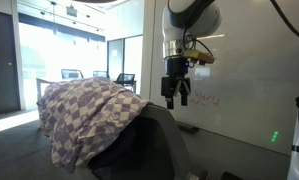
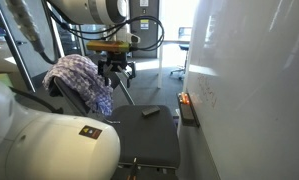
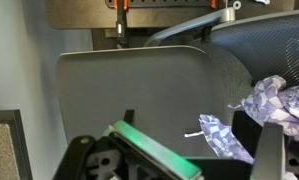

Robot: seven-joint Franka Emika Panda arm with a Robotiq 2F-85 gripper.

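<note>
My gripper (image 1: 177,100) hangs in the air, pointing down, its fingers spread with nothing held. In the second exterior view the gripper (image 2: 119,78) is above and behind a dark chair seat (image 2: 144,142). On that seat lies a small dark block (image 2: 150,114). The wrist view shows a bright green light (image 3: 154,150) at the lower middle, on part of the gripper itself. A purple-and-white checked cloth (image 1: 89,112) drapes over the chair's back or arm, and part of the cloth (image 3: 224,137) shows at the right of the wrist view.
A whiteboard (image 1: 244,90) with faint red writing stands close beside the arm. Its ledge (image 2: 189,110) carries small items. The chair's raised back (image 1: 161,140) is a nearby obstacle. Most of the seat (image 3: 139,85) is bare.
</note>
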